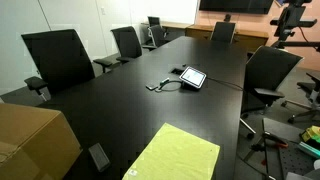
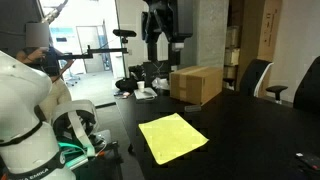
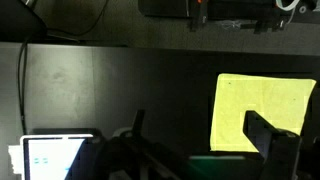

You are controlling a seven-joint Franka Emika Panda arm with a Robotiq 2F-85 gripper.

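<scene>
A yellow cloth [image 3: 262,98] lies flat on the black table, spread out as a rough square. It also shows as a yellow cloth [image 1: 175,155] at the near end in exterior view 1. My gripper is open above the table, its two dark fingers wide apart with bare table and part of the cloth showing between them. The right finger overlaps the lower part of the cloth from this angle. In exterior view 2 the arm [image 2: 166,20] hangs high over the table, clear of the cloth [image 2: 172,137].
A white-screened tablet [image 3: 56,155] lies left of the gripper, with small cabled items [image 1: 162,86] near it. At the table's end stand a cardboard box [image 2: 196,84] and a small grey object [image 1: 99,157]. Black chairs [image 1: 60,58] line the sides. Mid-table are the tablet and the small cabled items.
</scene>
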